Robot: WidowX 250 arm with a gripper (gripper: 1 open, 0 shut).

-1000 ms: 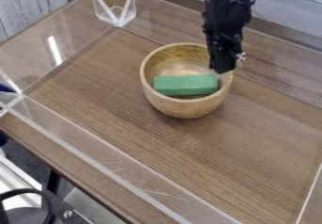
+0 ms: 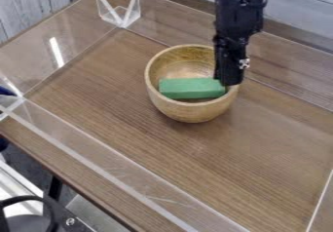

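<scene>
A round wooden bowl (image 2: 176,107) stands in the middle of the table, with a green block (image 2: 185,88) lying inside it. My black gripper (image 2: 229,78) is low over the bowl's right side, just right of the block's right end. It is shut, and I see nothing held in it, though its tips are small and dark. Whether it touches the block or the rim, I cannot tell.
The wooden table (image 2: 196,177) is clear in front and to the left of the bowl. A small translucent object (image 2: 120,12) stands at the back left. A white wall runs behind, and black cables lie at the bottom left.
My gripper has come down and toward the front, now lower over the bowl's right side. The bowl and block look about the same.
</scene>
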